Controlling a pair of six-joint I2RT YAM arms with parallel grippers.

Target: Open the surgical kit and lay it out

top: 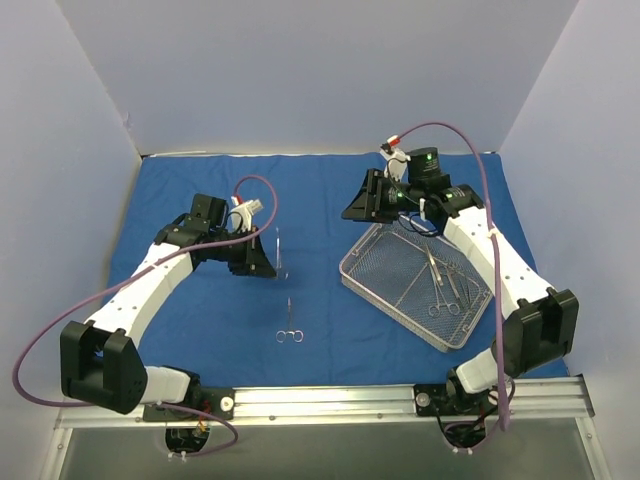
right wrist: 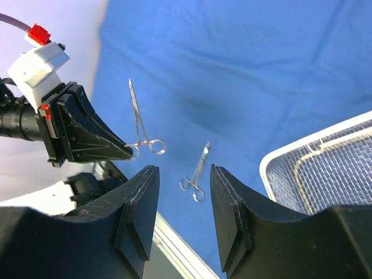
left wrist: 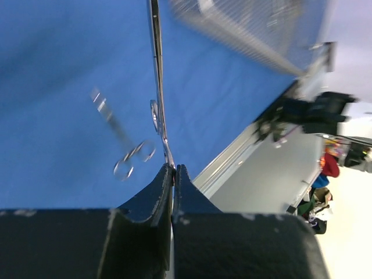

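Observation:
My left gripper is shut on one ring of a scissor-shaped instrument [left wrist: 158, 75], which sticks out beyond the fingertips. The right wrist view shows that held instrument [right wrist: 137, 113] hanging in the air, its narrow tip pointing away from its two rings. On the blue cloth lies another ringed instrument [top: 290, 322], rings toward the front edge. My right gripper stands open, nothing between its fingers; from above it is over the back left of the wire basket [top: 392, 312]. Several metal instruments [top: 447, 285] lie inside that basket.
Blue cloth [top: 190, 320] covers the table, with bare room around the lying instrument and at the left. A metal rail [top: 320, 400] runs along the front edge. Grey walls close off the back and both sides.

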